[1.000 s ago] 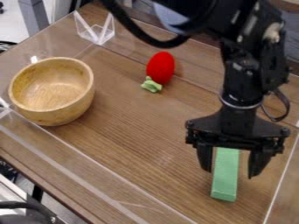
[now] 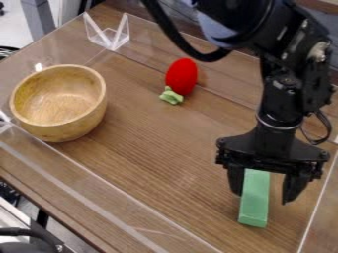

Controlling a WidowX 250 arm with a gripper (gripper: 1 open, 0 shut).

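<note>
The black gripper (image 2: 270, 170) hangs at the right over a green rectangular block (image 2: 254, 208) that lies on the wooden table. Its fingers stand apart on either side of the block's upper end, open. The block's upper part is partly hidden by the gripper; whether the fingertips touch it I cannot tell.
A wooden bowl (image 2: 59, 104) sits at the left. A red object (image 2: 180, 72) and a small light-green piece (image 2: 172, 96) lie at the back middle. A clear plastic stand (image 2: 106, 32) is at the back left. The front middle of the table is clear.
The block lies in about the same place.
</note>
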